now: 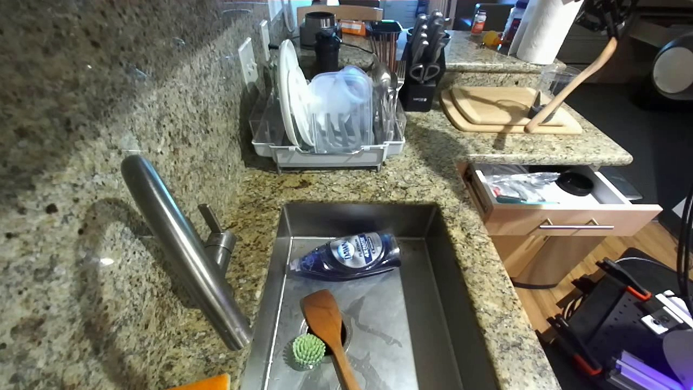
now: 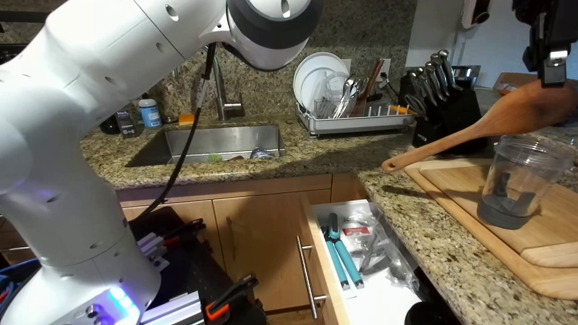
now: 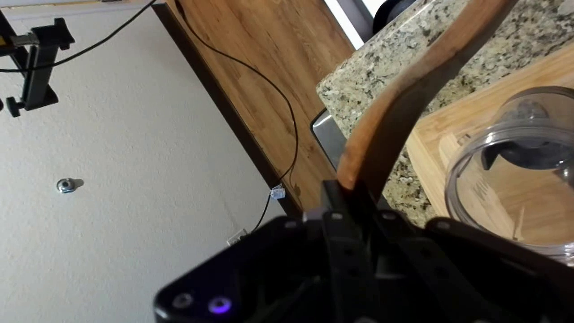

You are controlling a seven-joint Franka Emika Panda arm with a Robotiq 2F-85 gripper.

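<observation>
My gripper is shut on a wooden spoon [image 3: 428, 89], whose length runs up and right out of the wrist view. In exterior view 2 the gripper [image 2: 553, 81] holds the spoon [image 2: 487, 122] near its broad end, at the upper right. Its handle slopes down to the left, toward the counter. A clear plastic cup [image 2: 501, 189] with a dark base stands upright on the stacked cutting boards [image 2: 466, 271]; the spoon appears above and partly in front of it. I cannot tell whether they touch.
An open drawer [image 2: 374, 303] holds teal-handled tools and plastic bags. Behind the boards stands a knife block [image 2: 447, 116], with a loaded dish rack [image 2: 352, 125] farther left. In the sink [image 1: 416, 325] lie a soap bottle [image 1: 351, 257], a wooden spatula [image 1: 325, 318] and a green brush [image 1: 308, 351].
</observation>
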